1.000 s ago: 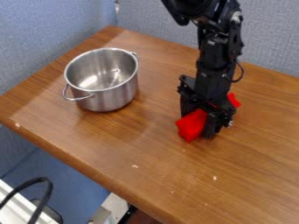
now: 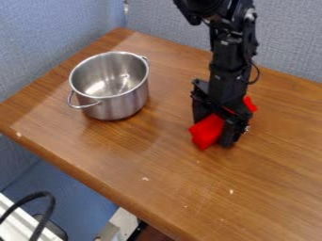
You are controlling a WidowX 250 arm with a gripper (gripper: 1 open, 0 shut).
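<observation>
The black gripper (image 2: pixel 221 117) hangs down from the top of the camera view, low over the right-centre of the wooden table. A red object (image 2: pixel 206 134) lies at its fingers, partly hidden behind them, with more red showing behind the gripper at the right. Whether the fingers are closed on it I cannot tell. A steel pot (image 2: pixel 109 85) with side handles stands to the left, apart from the gripper.
The wooden table (image 2: pixel 151 188) is clear at the front and right. Blue-grey padded walls (image 2: pixel 51 38) edge the left and back. A dark cable and white hardware sit off the table at the lower left.
The gripper and the red at its fingers have shifted only very slightly; the pot has not moved.
</observation>
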